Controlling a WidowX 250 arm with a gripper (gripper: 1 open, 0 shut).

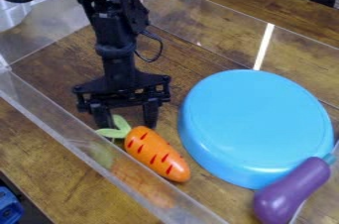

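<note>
The black gripper (125, 109) is low over a toy carrot (155, 154), its fingers around the carrot's pale green top, near the front left of the work area. The fingertips are dark and stand clearly apart, not closed on anything. The orange body with red marks extends toward the lower right.
A large blue round object (253, 119) fills the right side. A purple eggplant (288, 193) lies at the lower right. A clear wall runs along the left and front. A blue object (7, 204) sits outside it. Bare wood is free at the back.
</note>
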